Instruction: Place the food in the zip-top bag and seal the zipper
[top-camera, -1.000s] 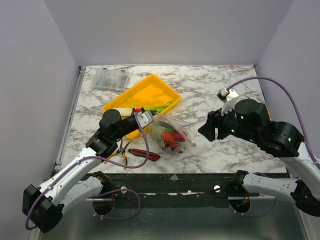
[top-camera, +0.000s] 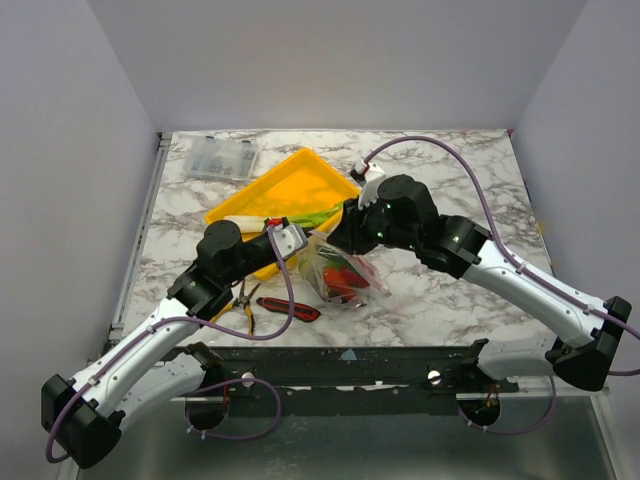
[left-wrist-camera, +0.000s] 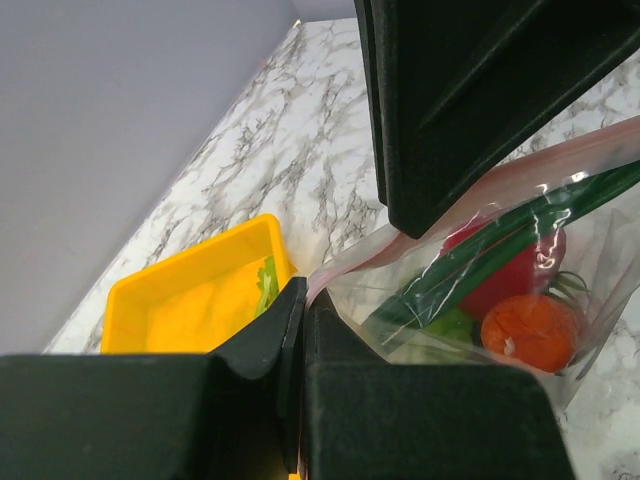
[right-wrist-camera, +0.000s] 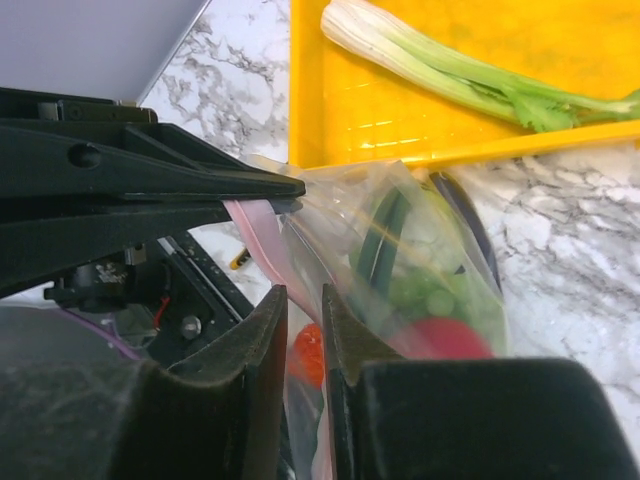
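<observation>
The clear zip bag (top-camera: 340, 275) holds a tomato (left-wrist-camera: 530, 330), a red vegetable and green ones. My left gripper is shut on the pink zipper edge at one end of the bag's top. My right gripper is at the same edge, close beside the left one, its fingertips low over the pink strip; whether they grip it is unclear.
A yellow tray (top-camera: 270, 190) with celery (right-wrist-camera: 440, 70) sits behind the bag. A clear plastic case (top-camera: 220, 158) lies at back left, pliers (top-camera: 245, 305) and a red tool (top-camera: 290, 308) at front left. The marble mat is clear at right.
My right gripper has come in from the right to the bag's top edge beside the left gripper, shifting slightly further in. The left arm has barely moved.
</observation>
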